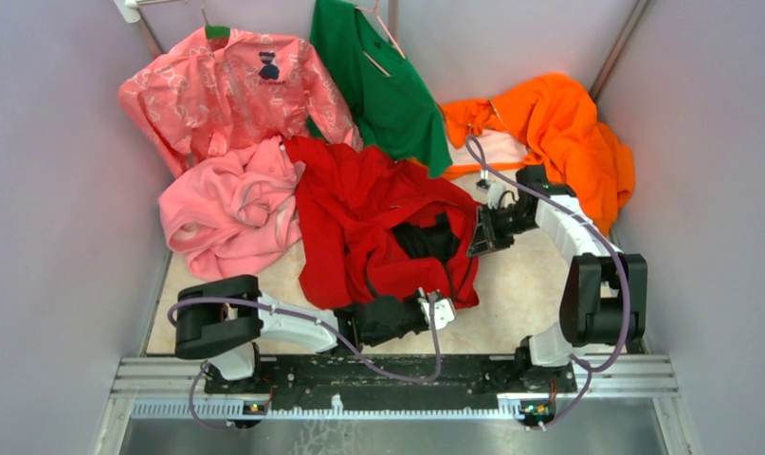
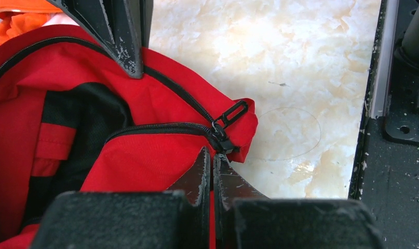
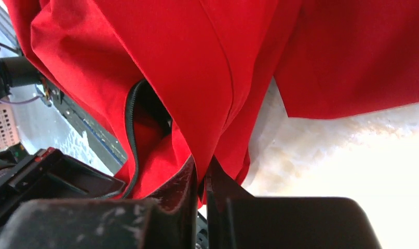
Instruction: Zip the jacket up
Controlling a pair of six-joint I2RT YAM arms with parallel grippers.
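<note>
The red jacket lies open on the table, black lining showing. In the left wrist view its two zipper tapes meet at a black slider with a pull tab. My left gripper is shut just below the slider; nothing clearly shows between its fingers. My right gripper is at the jacket's right edge; its fingertip hangs over the zipper tape in the left wrist view. In the right wrist view its fingers are close together at a red fold; whether they grip it I cannot tell.
A pink garment lies left, an orange one back right. A patterned pink jacket and a green top hang at the back. Bare table shows at the right and front.
</note>
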